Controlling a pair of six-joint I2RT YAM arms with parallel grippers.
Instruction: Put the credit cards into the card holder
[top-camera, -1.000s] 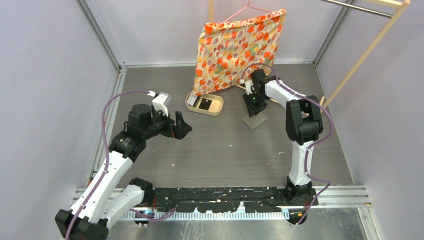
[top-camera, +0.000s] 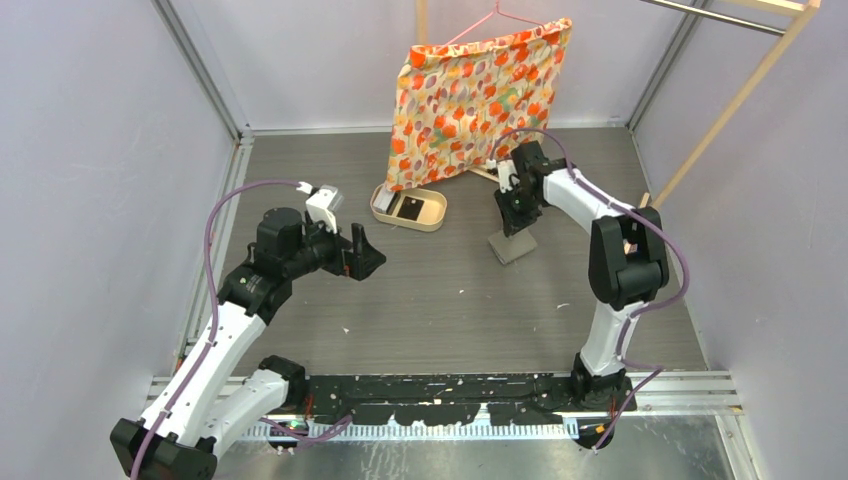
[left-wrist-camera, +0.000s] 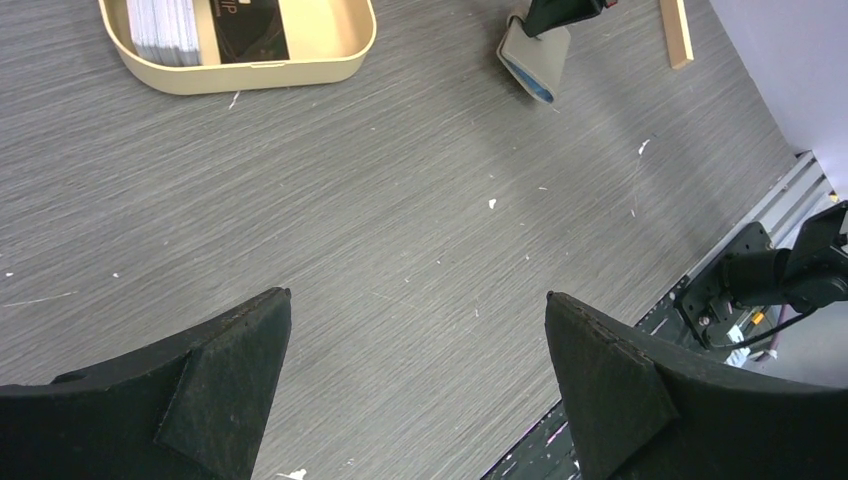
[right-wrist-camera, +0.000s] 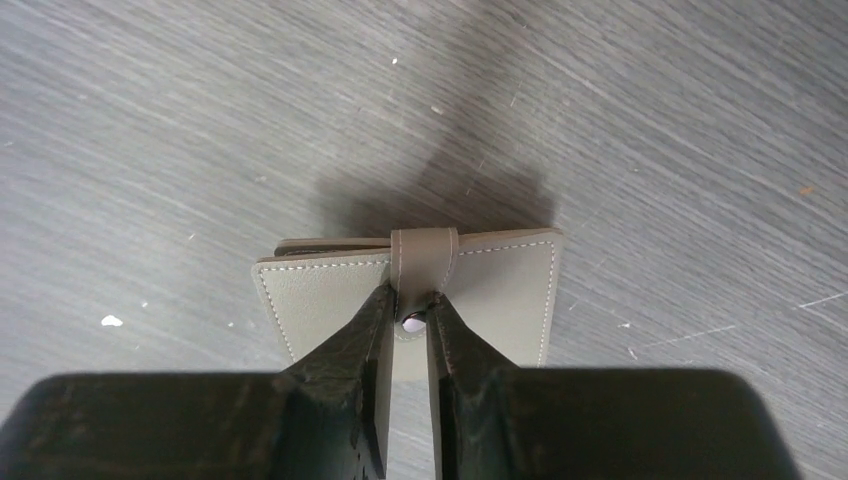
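The grey leather card holder (right-wrist-camera: 500, 300) hangs just above the floor board right of centre, its strap at the back edge and its snap on the upper face. My right gripper is at that strap, fingertips close together at the snap; the strap is between them. A cream tray (top-camera: 430, 215) at the back holds a stack of white cards (left-wrist-camera: 165, 30) and a black card (left-wrist-camera: 245, 30). My left gripper hangs open above the empty left part of the floor, nothing between its fingers.
An orange flowered cloth (top-camera: 475, 90) hangs behind the tray. Wooden frame pieces (left-wrist-camera: 675, 30) stand at the right side. The front middle of the grey floor (top-camera: 430, 310) is clear apart from small specks.
My right arm has shifted a little to the right and toward the front, and the card holder has moved slightly the same way. The left arm is nearly still.
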